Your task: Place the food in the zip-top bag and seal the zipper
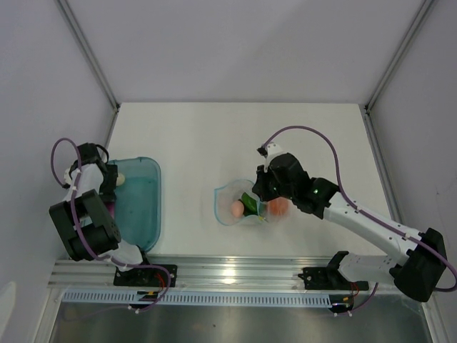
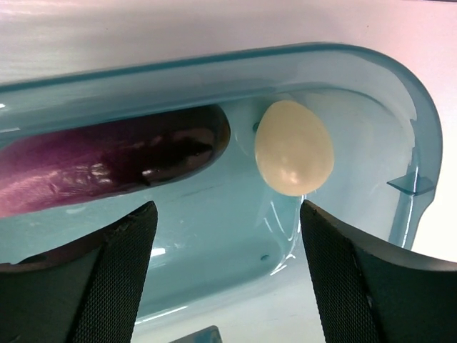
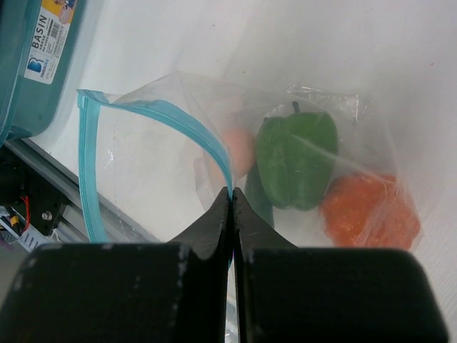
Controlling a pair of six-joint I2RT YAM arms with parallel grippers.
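My left gripper stands open over a blue basin (image 1: 143,214), where an eggplant (image 2: 100,161) and a pale egg-shaped item (image 2: 293,146) lie, with nothing between its fingers. The clear zip bag (image 1: 228,196) lies mid-table; in the right wrist view it holds a green pepper (image 3: 296,157), a red item (image 3: 368,211), a pinkish egg-like item (image 3: 239,150) and a dark green item behind. My right gripper is shut at the bag's blue zipper edge; whether it grips that edge is hard to tell.
The white table (image 1: 186,136) is clear behind the bag and between the basin and bag. Metal rails run along the front edge.
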